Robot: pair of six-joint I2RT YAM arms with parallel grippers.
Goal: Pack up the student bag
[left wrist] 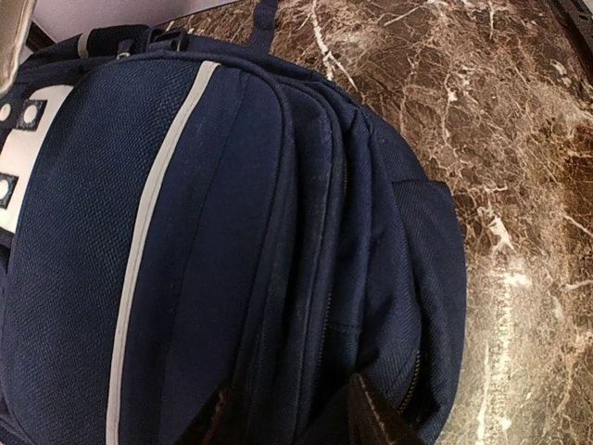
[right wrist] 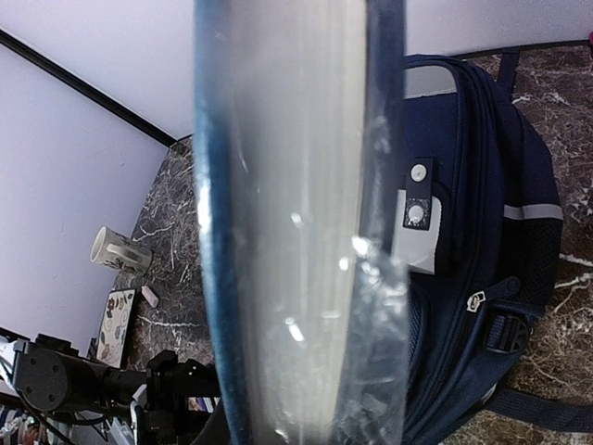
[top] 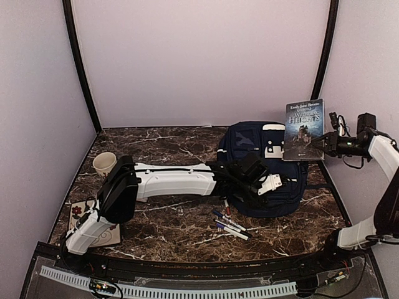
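My right gripper (top: pixel 325 143) is shut on the Wuthering Heights book (top: pixel 302 124), held upright above the right of the navy backpack (top: pixel 234 140); its plastic-wrapped edge (right wrist: pixel 296 222) fills the middle of the right wrist view. My left gripper (top: pixel 262 199) is low over the backpack's lower front; in the left wrist view its fingertips (left wrist: pixel 359 408) are at the bottom edge, apart, beside the zipped layers (left wrist: pixel 315 260), with nothing visible held. Several pens (top: pixel 234 232) lie on the marble surface below the bag.
A mug (top: pixel 104 161) stands at the left, with a floral square board (top: pixel 112 237) at the front left, partly hidden by the left arm. A pink stick (right wrist: pixel 148 296) lies near them. Walls bound the back and both sides.
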